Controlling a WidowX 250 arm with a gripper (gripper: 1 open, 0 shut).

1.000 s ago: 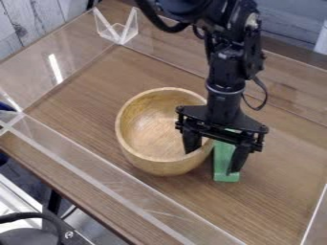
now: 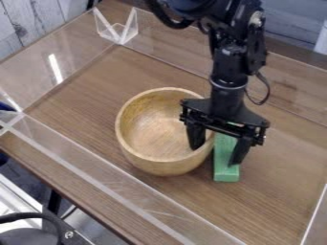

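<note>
A black robot gripper point(image 2: 225, 130) reaches down from the top over the right rim of a wooden bowl point(image 2: 147, 129), its two fingers spread open. Beneath it, mostly to the bowl's right, lies a green rectangular object point(image 2: 227, 167), partly hidden by the gripper. Whether the fingers touch the green object cannot be told from this view.
The wooden table point(image 2: 90, 81) has free room at the left and at the lower right. A clear plastic piece point(image 2: 117, 27) stands at the top left edge. A black round device point(image 2: 26, 232) is at the bottom left corner.
The gripper and arm have shifted very slightly, a little to the right. The bowl and green object look unmoved.
</note>
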